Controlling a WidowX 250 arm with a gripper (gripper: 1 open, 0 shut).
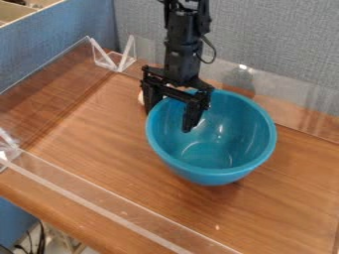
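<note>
My black gripper (172,105) reaches down at the upper left rim of a teal plastic bowl (217,145), its fingers spread open, one outside the bowl and one over its inside. Behind the gripper, a small pale object (141,97) is mostly hidden, so I cannot tell whether anything is between the fingers.
The bowl stands on a wooden tabletop (79,149) with free room to the left and front. A blue-lined wall (40,55) runs along the left, a grey panel (279,60) along the back. Clear plastic brackets (109,52) are at the back left, loose cables at the bottom left.
</note>
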